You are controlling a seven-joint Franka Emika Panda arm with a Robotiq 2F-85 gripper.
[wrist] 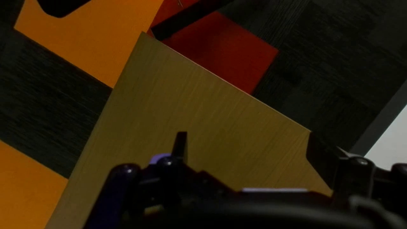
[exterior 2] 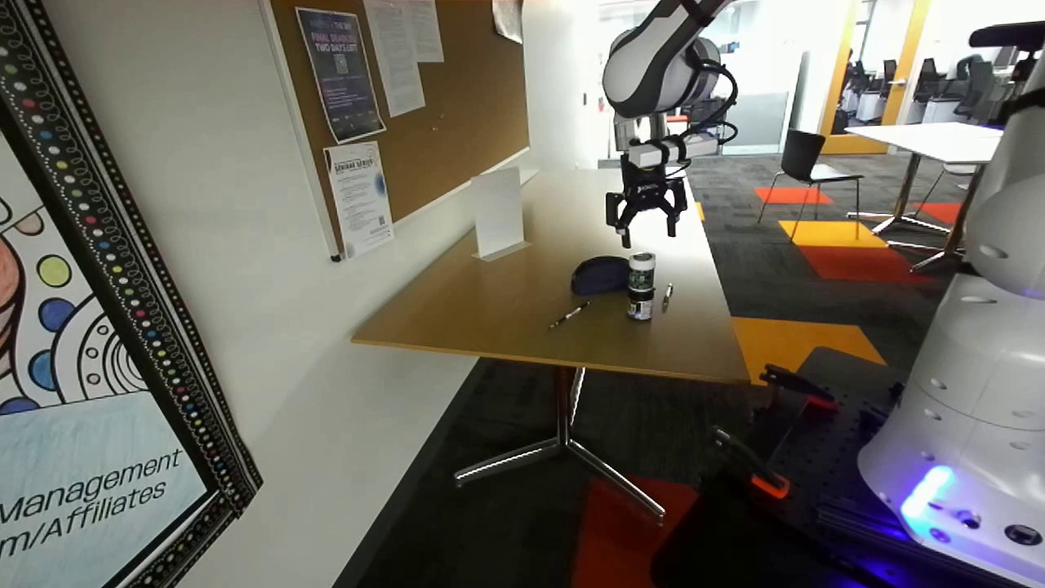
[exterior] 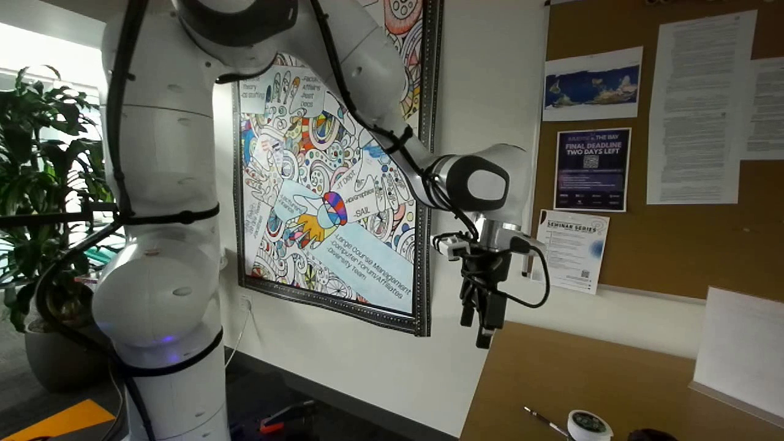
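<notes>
My gripper point(exterior: 476, 332) hangs open in the air above the table point(exterior: 558, 367), fingers pointing down and nothing between them. In the wrist view, the spread fingers of the gripper frame bare wood. A jar with a white lid point(exterior 2: 642, 263) stands upright on the table in exterior view 2. Beside it lie a dark blue case point(exterior 2: 599, 275), a pen point(exterior 2: 569, 314) and another pen-like item point(exterior 2: 668, 296). Exterior view 1 cuts off the jar point(exterior: 589, 424) and the case point(exterior: 650, 435) at its lower edge.
Upright on the table near the wall is a white board point(exterior 2: 500, 211). A corkboard point(exterior: 691, 242) covers the wall behind the table. The table corner point(wrist: 152, 49) seen from the wrist is clear, with carpet beyond its edges.
</notes>
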